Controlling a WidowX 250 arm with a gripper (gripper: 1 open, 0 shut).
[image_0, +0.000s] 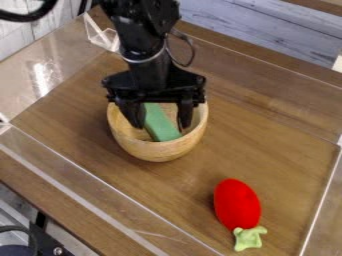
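Note:
My black gripper is open and low over a round wooden bowl, its fingers reaching down to the rim and into the bowl, hiding the back of it. A green block lies inside the bowl, partly hidden behind the gripper, between or just below its fingers.
A red plush object with a pale green top lies at the lower right of the wooden table. The table to the right of the bowl is clear. Light walls stand behind, and a clear strip runs along the near left edge.

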